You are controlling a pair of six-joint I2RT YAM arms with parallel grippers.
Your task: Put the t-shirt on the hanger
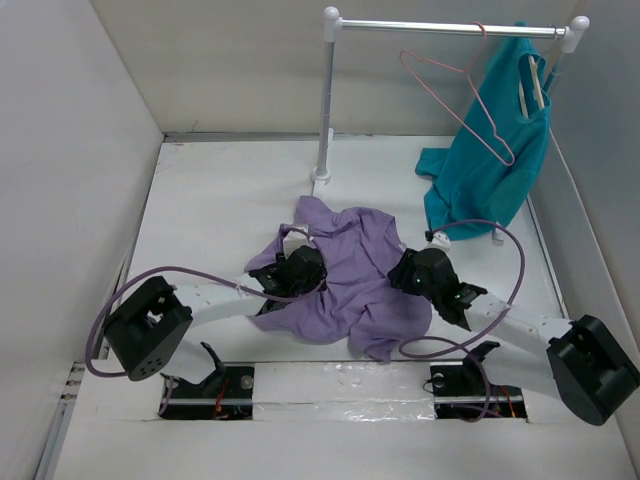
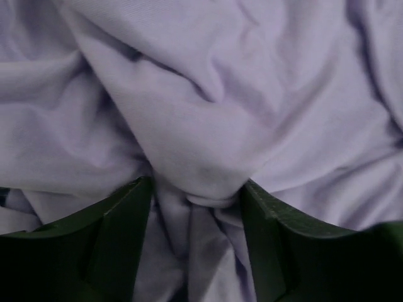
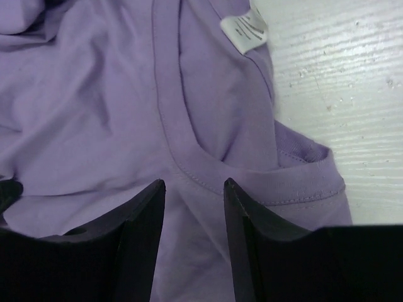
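Observation:
A crumpled lavender t-shirt lies on the white table. My left gripper is low over its left part; in the left wrist view, open fingers press into bunched folds. My right gripper stands open over the shirt's right edge; the right wrist view shows fabric, a seam and a white label beyond the fingertips. A pink wire hanger hangs empty on the white rail.
A teal garment on a wooden hanger fills the rail's right end and reaches the table. Bare table lies left of the shirt; the rail's upright stands behind it.

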